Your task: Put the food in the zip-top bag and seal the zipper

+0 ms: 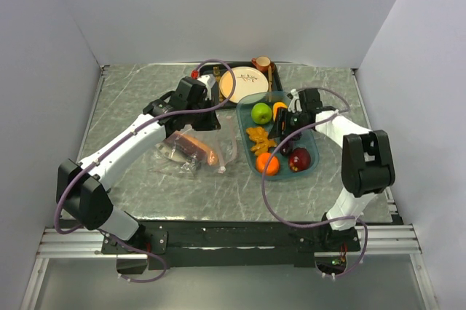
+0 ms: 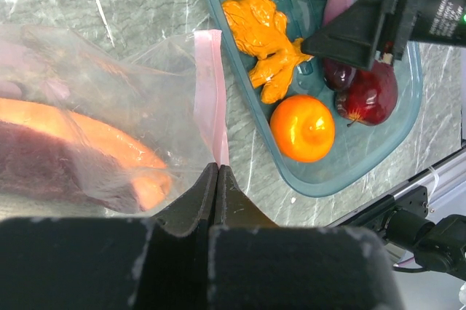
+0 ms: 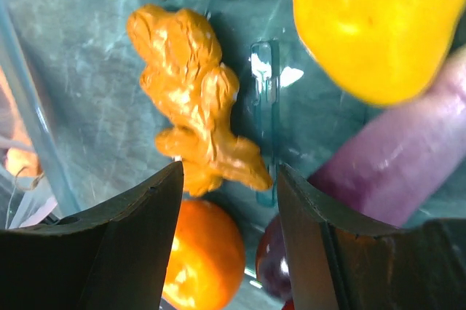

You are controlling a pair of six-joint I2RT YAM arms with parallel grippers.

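Note:
The zip bag (image 2: 124,121) holds orange and dark red food on the table; my left gripper is shut at its pink zipper edge (image 2: 210,92). The teal bin (image 1: 247,168) holds a lumpy orange piece (image 3: 189,99), an orange (image 2: 302,128), a red apple (image 2: 368,95), an eggplant (image 3: 386,157), a yellow pepper (image 3: 371,26) and a green apple (image 1: 261,113). My right gripper is part open low over the bin, its tips by the lumpy piece's lower end, nothing clearly held.
Behind stands a black tray (image 1: 211,100) with a plate (image 1: 240,83) and cup (image 1: 262,62). The table's front strip and left side are free.

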